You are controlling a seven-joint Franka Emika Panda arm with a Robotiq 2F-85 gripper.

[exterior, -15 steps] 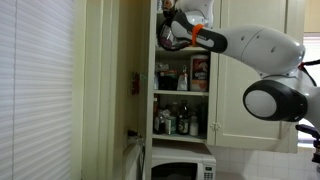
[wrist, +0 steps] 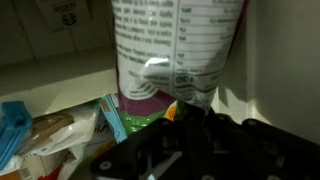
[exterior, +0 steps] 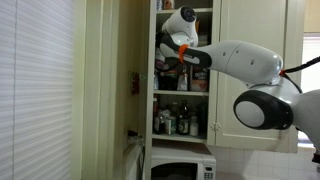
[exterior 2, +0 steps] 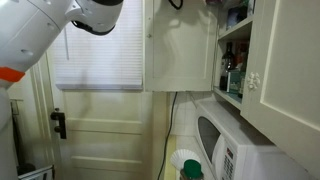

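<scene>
A white package with printed lines of text and red-purple edges (wrist: pixel 175 50) fills the top middle of the wrist view. My gripper is at its lower end, dark and in shadow, shut with the package's edge appearing to lie between its fingers. In exterior view 1 the arm reaches into the upper part of the open cabinet (exterior: pixel 187 88); the fingertips there are hard to make out against the dark shelf.
Colourful packets (wrist: pixel 85 150) and a blue item (wrist: pixel 14 128) lie near the gripper. Jars (exterior: pixel 182 124) crowd a lower shelf, above a white microwave (exterior: pixel 196 152). The open cabinet door (exterior: pixel 232 105) stands to the left. A green-lidded jar (exterior 2: pixel 192 168) is on the counter.
Over the last second the arm's wrist has come down at the cabinet's upper shelves and now covers more of the shelf items. The arm is lower in exterior view 1 than about a second ago.
</scene>
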